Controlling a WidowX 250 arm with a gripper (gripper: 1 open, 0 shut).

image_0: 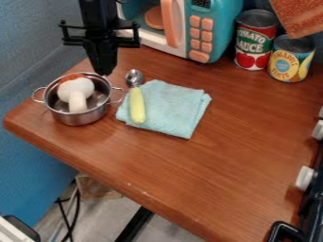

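Observation:
My black gripper (101, 59) hangs at the upper left, just above the back of a steel pot (86, 113); whether its fingers are apart is hard to make out. The pot holds a white mushroom-like object (76, 90) and something red beside it. To the pot's right, a folded light-blue cloth (183, 113) lies on the table, with the pale yellow handle of a metal scoop on it.
A teal toy microwave (202, 28) stands at the back, beside a tomato sauce can (254, 43) and a yellow-labelled can (292, 63). The right middle and front of the wooden table (202, 180) are clear. Black equipment lines the right edge.

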